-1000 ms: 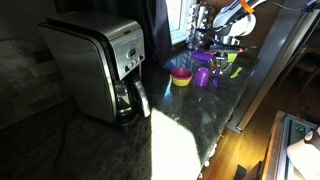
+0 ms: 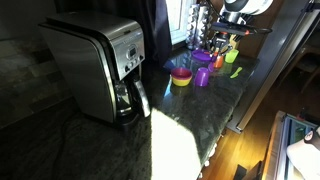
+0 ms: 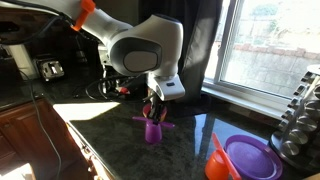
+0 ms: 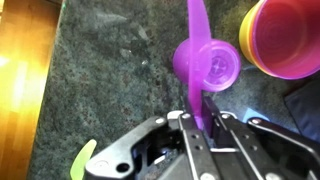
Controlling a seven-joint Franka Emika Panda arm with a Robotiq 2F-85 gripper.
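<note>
A purple cup (image 4: pixel 218 64) stands on the dark counter, straight ahead of my gripper in the wrist view. The long purple utensil (image 4: pixel 198 22) crosses over the cup and runs down between my fingers. Whether they grip it cannot be made out. In exterior view 2 the gripper (image 3: pixel 155 110) points down just above the purple cup (image 3: pixel 153 134), with the utensil lying across at rim height. Exterior view 1 shows the purple cup (image 2: pixel 201 77) small, near the counter's middle.
Nested yellow and red bowls (image 2: pixel 181 76) sit beside the purple cup. A purple plate (image 3: pixel 252 158) and an orange cup (image 3: pixel 217 166) stand toward the window. A green utensil (image 4: pixel 84 158) lies near the counter edge. The coffee maker (image 2: pixel 105 65) occupies the near counter.
The arm has shifted over the far end of the counter and changed its pose. The bowls and the purple cup appear unmoved.
</note>
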